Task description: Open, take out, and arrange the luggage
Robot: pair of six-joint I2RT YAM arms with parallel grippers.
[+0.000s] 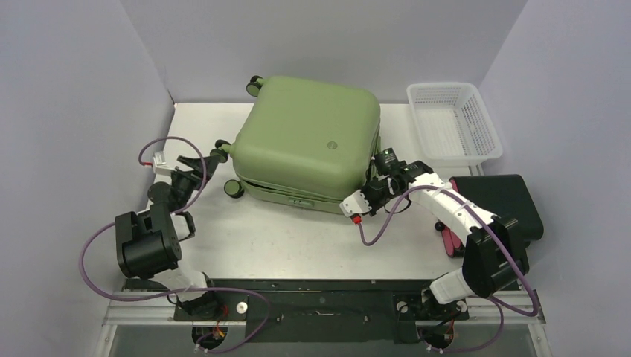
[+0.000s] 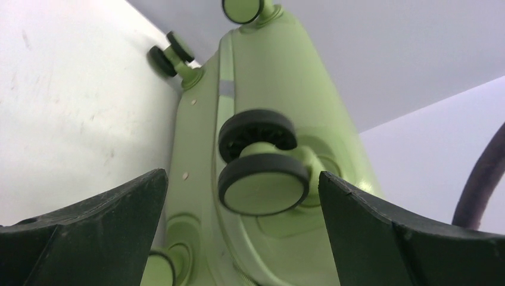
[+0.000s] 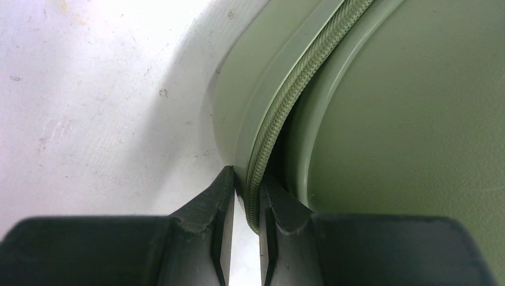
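Observation:
A green suitcase point(image 1: 305, 134) lies on its side on the white table point(image 1: 245, 245), its lid slightly raised. My left gripper point(image 1: 212, 161) is open around a double spinner wheel point(image 2: 262, 183) at the suitcase's left corner; the fingertips flank the wheel in the left wrist view, and contact is unclear. My right gripper is shut on the zippered rim point(image 3: 280, 101) at the suitcase's right side, with a dark gap behind the zipper.
A white plastic basket point(image 1: 450, 119) stands at the back right. A dark case with a red edge point(image 1: 498, 208) lies at the right, partly under my right arm. The front of the table is clear; walls surround the back and sides.

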